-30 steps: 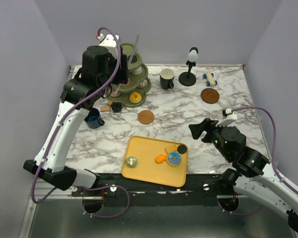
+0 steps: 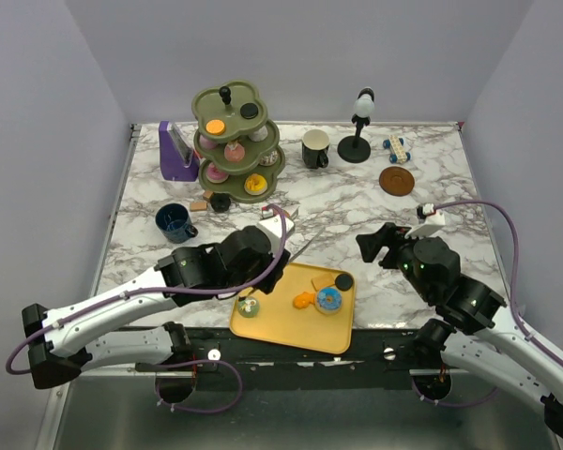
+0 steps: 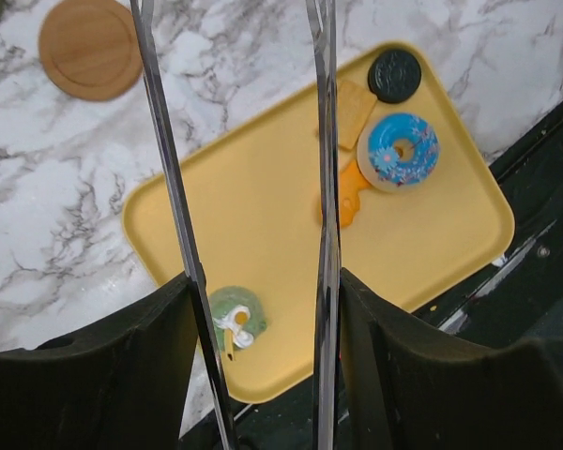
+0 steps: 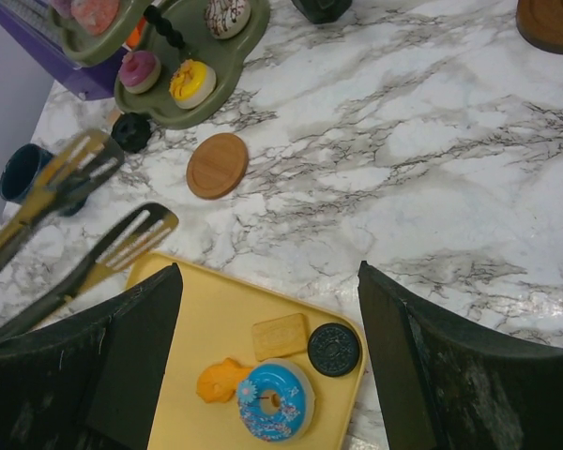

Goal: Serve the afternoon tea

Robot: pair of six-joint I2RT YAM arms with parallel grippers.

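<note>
A yellow tray [image 2: 300, 333] holds a blue-iced donut [image 3: 422, 159], an orange piece [image 4: 221, 380], a dark round biscuit [image 4: 334, 349], a rectangular biscuit [image 4: 279, 336] and a green-topped piece [image 2: 248, 307]. My left gripper hangs above the tray, part open, holding a pair of metal tongs, nothing seen between their tips. A tiered green stand [image 4: 202, 94] with donuts stands at the back. My right gripper [image 2: 377, 239] is open over the right side of the table, empty.
A blue mug [image 2: 174, 222], black mug [image 2: 313, 148], wooden coasters [image 2: 395, 181], a lamp [image 2: 354, 145], a toy car [image 2: 396, 148] and a purple holder [image 2: 176, 155] stand around. The centre-right marble is clear.
My left gripper has swung from the tiered stand at the back down toward the front, over the yellow tray. The right arm looks unmoved.
</note>
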